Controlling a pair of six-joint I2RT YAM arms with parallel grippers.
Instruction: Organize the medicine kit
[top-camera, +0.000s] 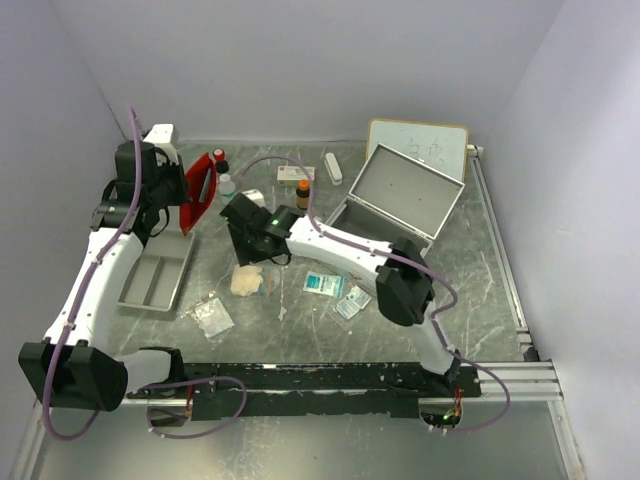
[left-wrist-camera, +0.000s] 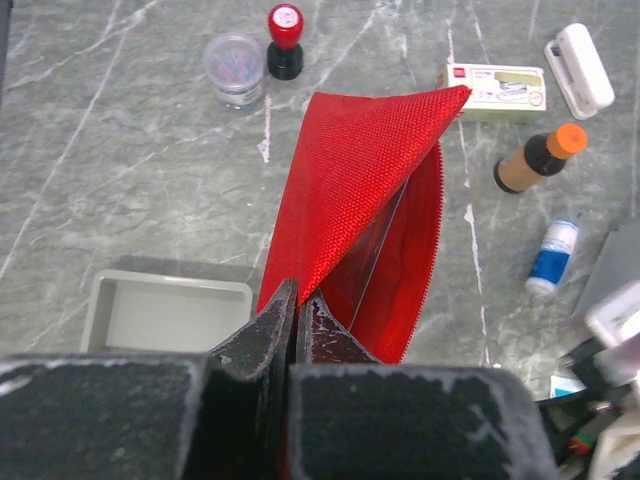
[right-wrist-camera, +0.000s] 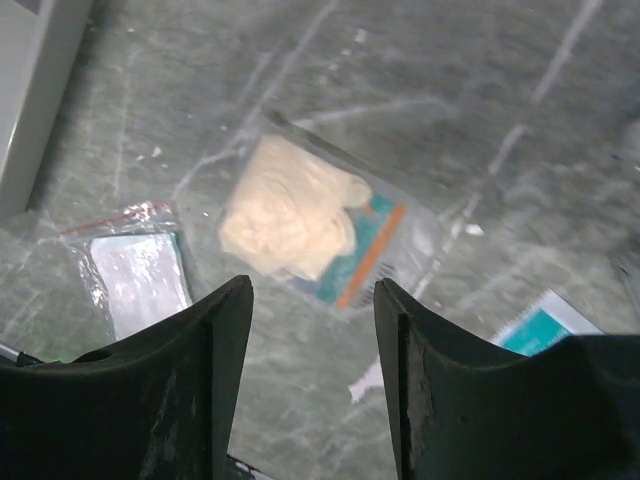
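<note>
My left gripper is shut on a red pouch (left-wrist-camera: 360, 170), held at the back left above the grey tray (top-camera: 155, 280). My right gripper is open, low over a clear bag of beige items (right-wrist-camera: 290, 210) with nothing between its fingers. A smaller clear bag (top-camera: 210, 316) lies to its left, and packets (top-camera: 322, 284) lie to its right. The open metal box (top-camera: 400, 195) stands at the right, partly hidden by the right arm.
Bottles (left-wrist-camera: 530, 160), a small carton (left-wrist-camera: 495, 90), a white device (left-wrist-camera: 578, 70) and a red-topped stamp (left-wrist-camera: 285, 40) stand along the back. A whiteboard (top-camera: 420, 135) is behind the box.
</note>
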